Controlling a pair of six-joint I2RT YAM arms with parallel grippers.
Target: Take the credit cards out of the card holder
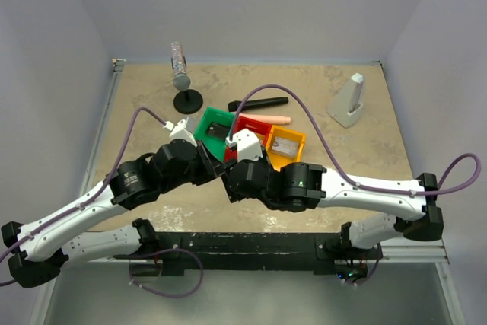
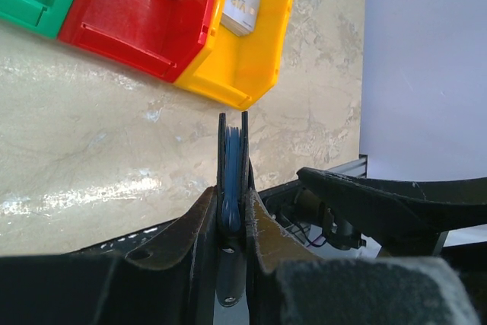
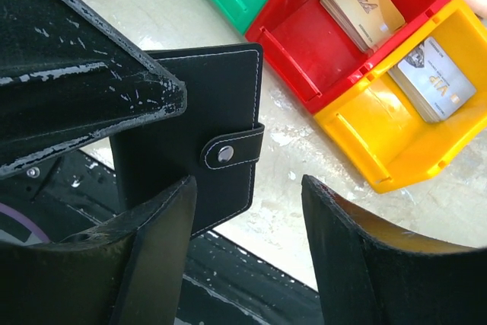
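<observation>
The black card holder (image 3: 183,142), with a snap strap (image 3: 232,150), is held upright by my left gripper, which is shut on it; from the left wrist it appears edge-on, with a blue strip between black sides. My right gripper is part open beside the holder, its left finger over the holder's lower part and the strap side facing its camera. In the top view both grippers (image 1: 232,165) meet in front of the bins and largely hide the holder.
Green (image 1: 213,123), red (image 2: 137,28) and yellow (image 3: 365,142) bins stand behind, card stacks (image 3: 361,9) inside. A microphone (image 1: 259,103), a bottle on a stand (image 1: 179,66) and a white stand (image 1: 346,104) are further back. Bare table lies in front.
</observation>
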